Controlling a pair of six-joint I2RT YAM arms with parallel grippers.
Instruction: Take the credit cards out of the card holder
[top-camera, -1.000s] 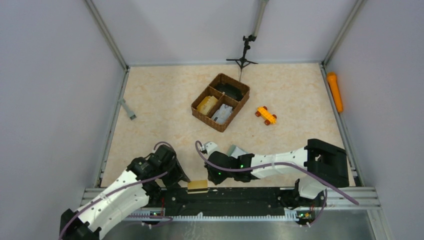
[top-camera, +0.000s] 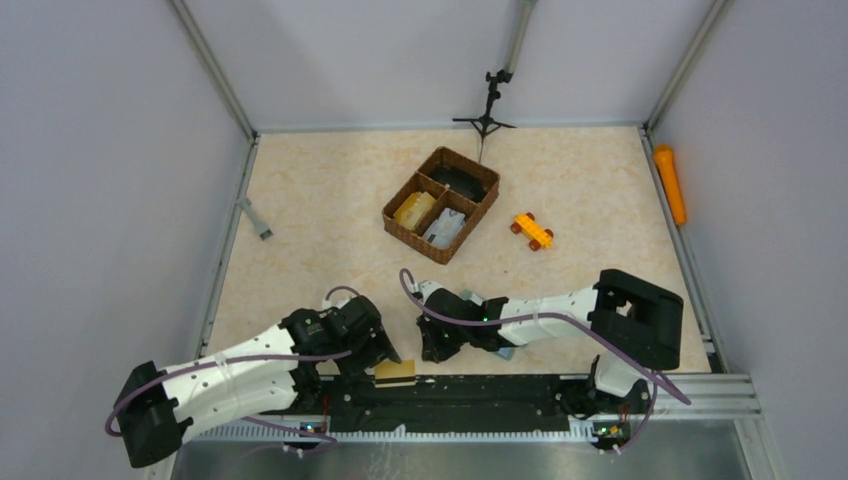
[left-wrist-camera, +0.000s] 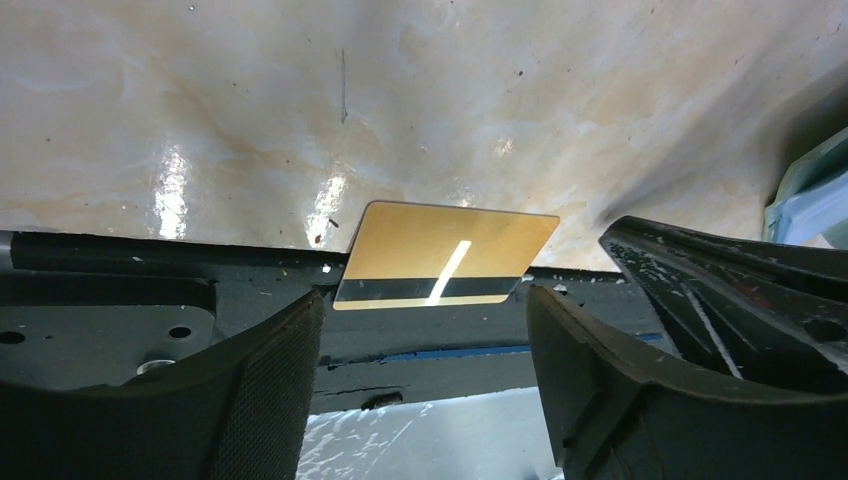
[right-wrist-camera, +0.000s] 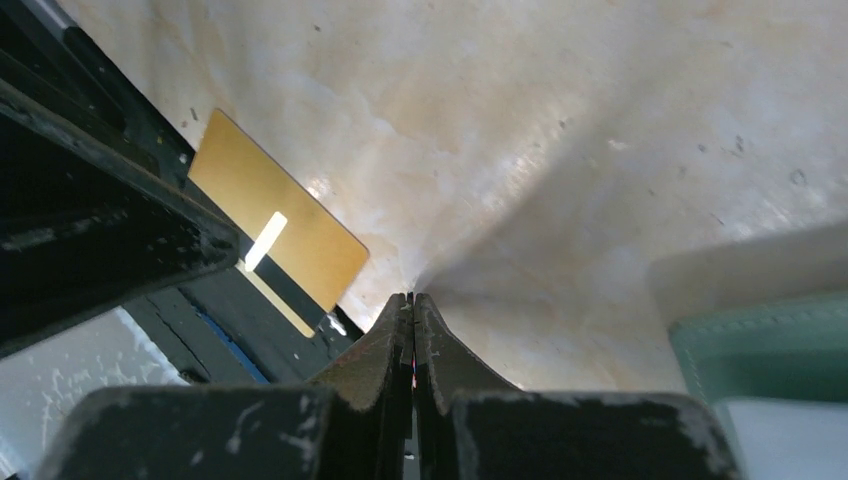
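A gold credit card (left-wrist-camera: 440, 242) with a black stripe lies across the table's front edge, overhanging the black rail. My left gripper is open above it, the fingers apart on either side of the card in the left wrist view, with nothing gripped. My right gripper is shut with nothing between its fingers, and the card (right-wrist-camera: 285, 215) sits outside them to the left. The green card holder (right-wrist-camera: 770, 345) shows at the right wrist view's lower right, a white surface inside. From above, the right arm covers most of the holder (top-camera: 507, 353).
A wicker basket (top-camera: 413, 239) with divided compartments stands at the back middle. To its right is a yellow toy car (top-camera: 532, 232). A grey object (top-camera: 256, 219) lies at the left edge. The table between the basket and the arms is clear.
My left gripper has shifted right towards the card. The right gripper has moved slightly right. The card stays in place.
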